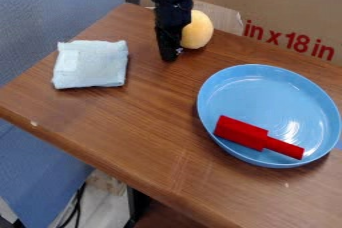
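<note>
The black gripper [170, 47] reaches down from the top of the view to the back of the wooden table, just left of a pale yellow round object [198, 32], which it partly overlaps or adjoins. Whether its fingers hold anything is unclear; its tips are dark and small. A folded light-blue cloth [90, 64] lies on the left of the table. On the right, a blue plate [278, 107] carries a red rolling-pin-like object [251, 135].
The middle and front of the table [147, 142] are clear. A cardboard box wall [301, 2] with red lettering stands behind. The table's left edge drops to a blue surface.
</note>
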